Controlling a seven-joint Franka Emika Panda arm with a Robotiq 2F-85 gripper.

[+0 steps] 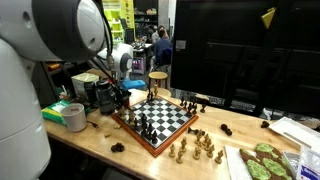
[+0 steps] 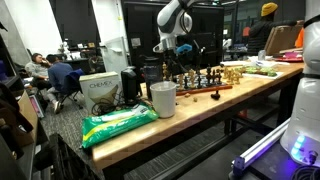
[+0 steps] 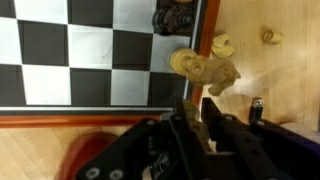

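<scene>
A black-and-white chessboard [image 1: 168, 118] with a reddish-brown border lies on the wooden table, with dark and light pieces on it. My gripper is low over one corner of the board in the wrist view, near the border. Its fingers are closed together, apparently around a light chess piece, mostly hidden by the dark fingers [image 3: 212, 112]. Just ahead of the fingertips, a light piece [image 3: 194, 66] is on the square next to the empty corner square, and its top appears over the border. A dark piece [image 3: 174, 18] occupies a square farther along that edge.
Several light pieces [image 1: 200, 148] stand on the table beside the board. A white container [image 1: 74, 117] is near the arm, and a tray with green-brown items [image 1: 262, 163] lies at the right. Bare table [image 1: 240, 130] shows between them.
</scene>
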